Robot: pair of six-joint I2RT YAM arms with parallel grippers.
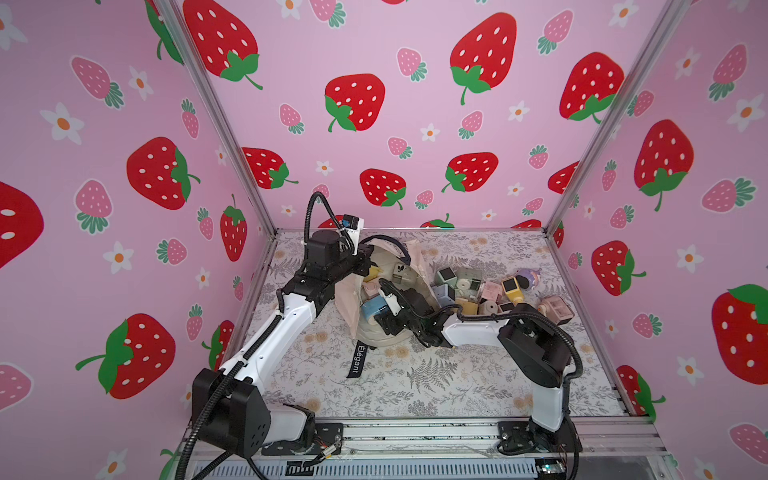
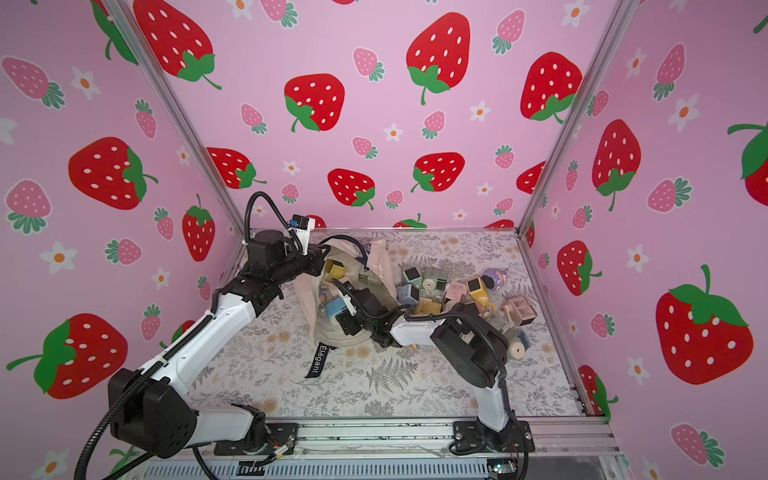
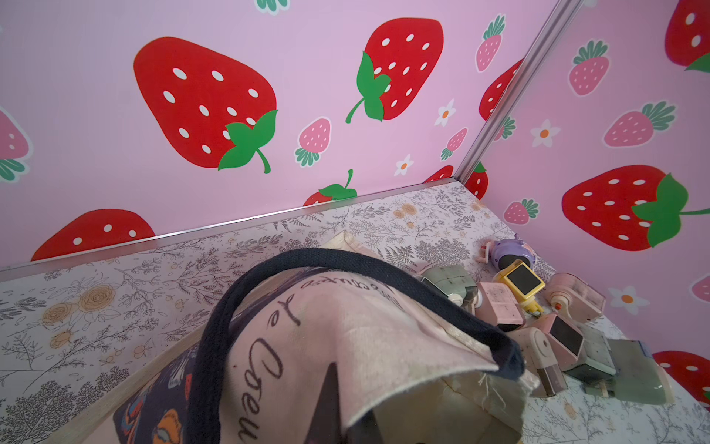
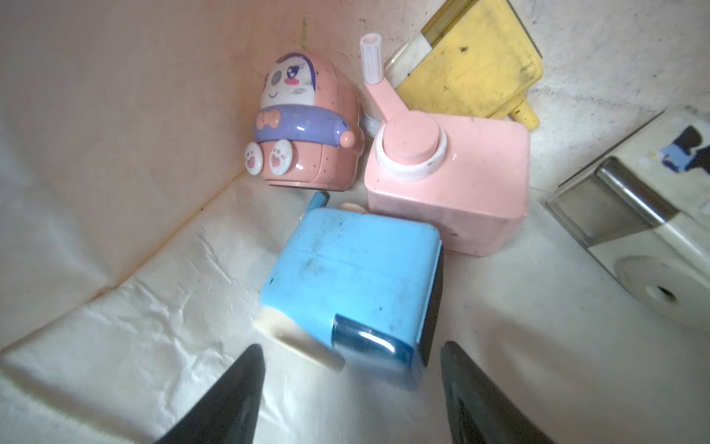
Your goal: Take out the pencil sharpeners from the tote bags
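The cream tote bag (image 1: 348,308) stands open at the centre-left. In the left wrist view my left gripper is at its printed rim, shut, the fabric around its fingertips. Inside the bag, my right gripper is shut on the blue pencil sharpener (image 4: 351,270), a finger at either side. Behind that lie a pink sharpener (image 4: 473,177), a character sharpener (image 4: 303,125), a yellow sharpener (image 4: 473,59) and a silver-white sharpener (image 4: 658,222).
Several loose sharpeners (image 2: 456,292) are clustered right of the bag, near the right wall. The front of the table (image 1: 440,388) is clear apart from the bag's black strap.
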